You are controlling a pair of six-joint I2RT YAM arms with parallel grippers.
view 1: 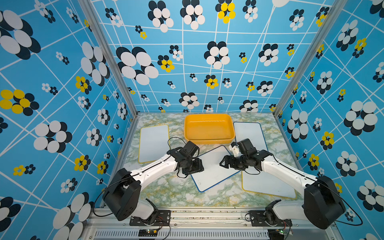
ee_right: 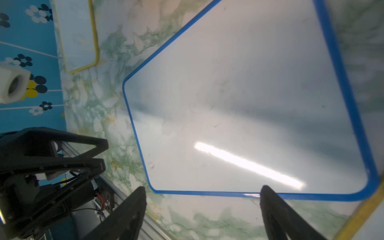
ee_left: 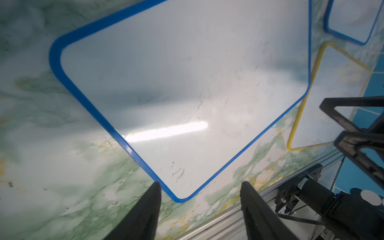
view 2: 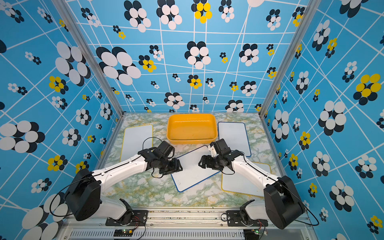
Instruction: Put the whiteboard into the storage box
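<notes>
A white whiteboard with a blue rim [view 1: 214,174] lies flat and turned at an angle on the marble table, in front of the orange storage box [view 1: 209,140]. Over its left edge hovers my left gripper [view 1: 200,166], its fingers [ee_left: 146,212] spread with nothing held; the board's near corner shows between them in the left wrist view. On the right side of the board, my right gripper [view 1: 224,162] is open too, and its fingers [ee_right: 276,212] straddle part of the blue edge as seen from the right wrist. How high either gripper sits above the board is hard to tell.
Yellow-rimmed boards lie at left [view 1: 154,144] and at front right [view 1: 268,186], the latter close to the middle board's right corner. Another blue-rimmed board [view 1: 250,134] lies right of the box. The box looks empty. Marble is bare at front left.
</notes>
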